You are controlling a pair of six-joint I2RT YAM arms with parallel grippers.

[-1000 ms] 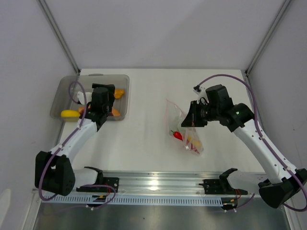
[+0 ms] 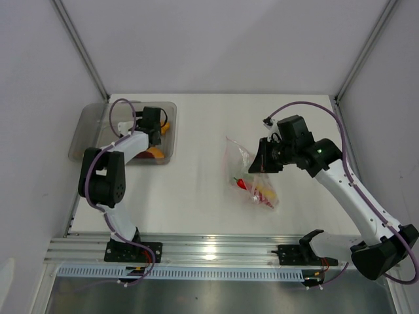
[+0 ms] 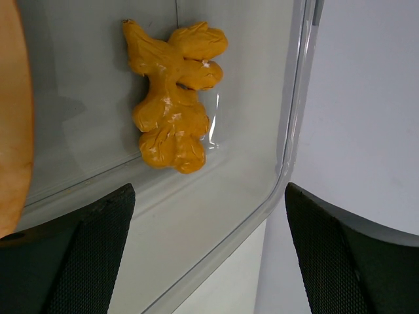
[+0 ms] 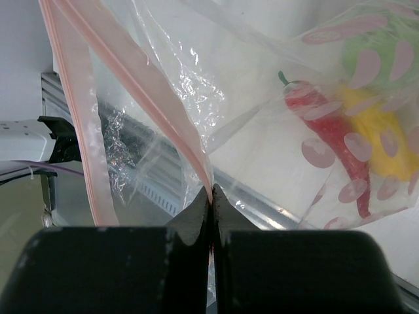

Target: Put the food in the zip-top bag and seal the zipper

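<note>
In the left wrist view my left gripper is open above an orange, lobed food piece [image 3: 170,118] lying in a plastic bin [image 3: 242,196]; a larger orange item [image 3: 10,131] is at the edge. My right gripper is shut on the pink zipper edge of the clear bag [image 4: 131,78], holding it up. Inside the bag lie a red chili [image 4: 340,137], a yellow item [image 4: 380,144] and a pale green item [image 4: 383,52], behind printed dots.
The bin [image 2: 88,131] stands at the table's left. The middle and back of the white table [image 2: 203,124] are clear; walls border the sides and back.
My left arm has moved toward the back, its wrist lowering into the bin toward the orange pieces. The right arm and bag have stayed nearly still.
</note>
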